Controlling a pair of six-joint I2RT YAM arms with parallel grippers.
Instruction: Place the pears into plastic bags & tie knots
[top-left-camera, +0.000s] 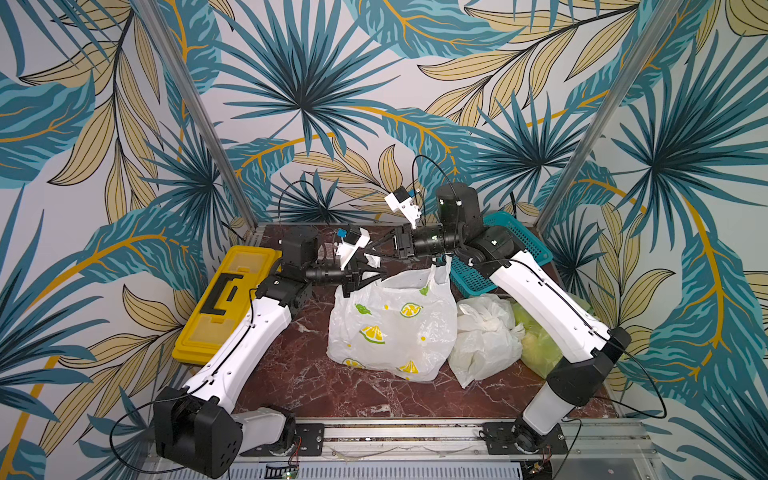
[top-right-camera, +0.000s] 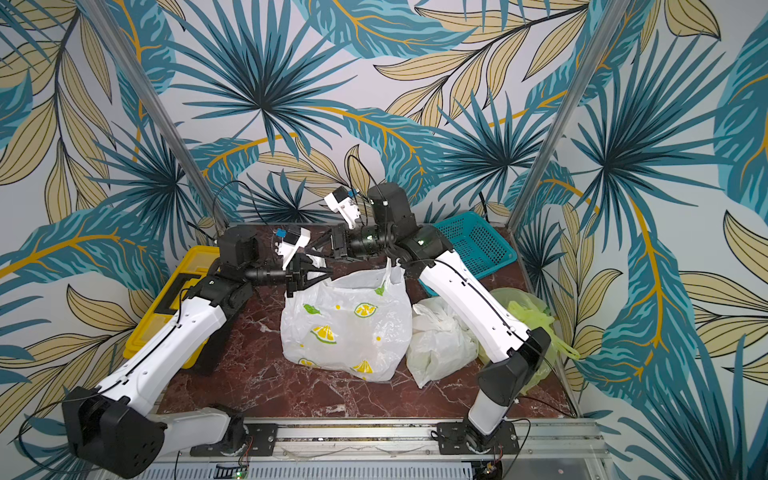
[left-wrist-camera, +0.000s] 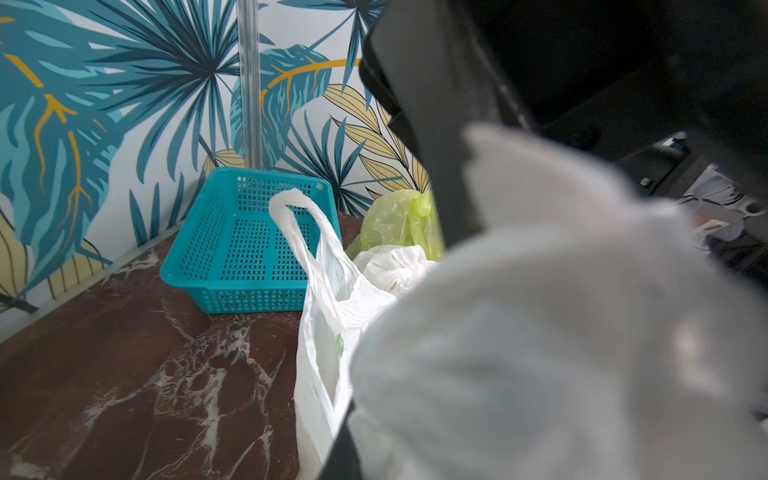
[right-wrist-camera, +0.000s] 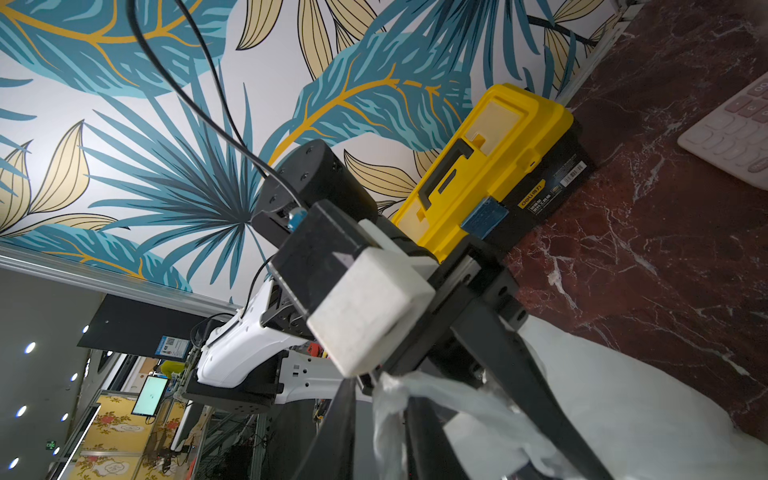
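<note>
A white plastic bag with lemon prints stands upright mid-table, its far handle raised. My left gripper stands at the bag's upper left edge, fingers apart. In the left wrist view, blurred white plastic covers much of the gripper, and the other handle stands up behind. My right gripper points left above the bag with a strip of handle between its parted fingers. The left gripper's finger crosses close by. No pear shows inside this bag.
A knotted white bag and a green bag sit right of the lemon bag. An empty teal basket stands at the back right, a yellow toolbox at the left. The front of the table is clear.
</note>
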